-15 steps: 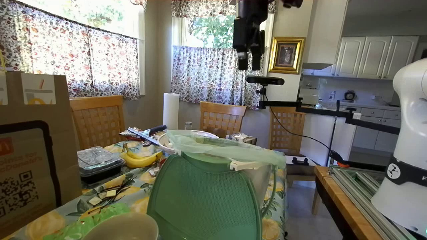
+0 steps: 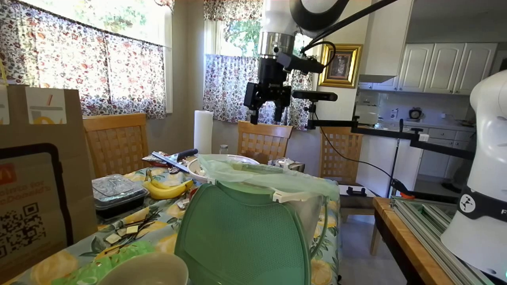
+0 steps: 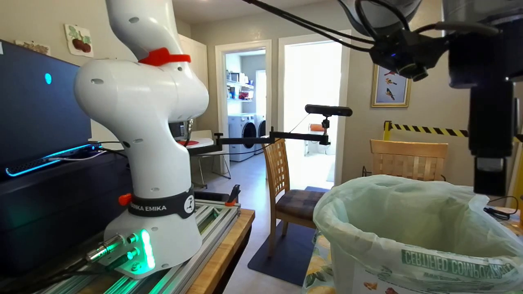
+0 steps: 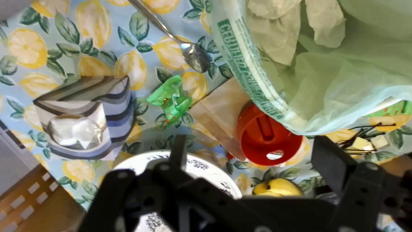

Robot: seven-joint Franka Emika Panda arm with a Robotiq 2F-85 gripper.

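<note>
My gripper (image 2: 267, 118) hangs open in the air above the far part of the table, with nothing between its fingers. Below it in the wrist view are a crumpled green wrapper (image 4: 172, 99), a metal spoon (image 4: 195, 56), a red round container (image 4: 266, 139) and a striped tissue box (image 4: 116, 112). The lined bin (image 4: 255, 77) fills the upper right there, with crumpled white paper (image 4: 287, 31) inside. A white patterned plate or bowl (image 4: 208, 170) is partly hidden behind my fingers. In exterior view 2 the gripper (image 3: 490, 181) is beside the bin's far right rim, higher up.
Bananas (image 2: 167, 189), a black tray with a clear lid (image 2: 119, 194) and a paper towel roll (image 2: 203, 132) stand on the table. A tall brown bag (image 2: 42, 190) is at the left. The green bin lid (image 2: 247, 237) stands up in front.
The gripper has come down and to the left in exterior view 1, and its fingers have turned. Things on the table look unmoved.
</note>
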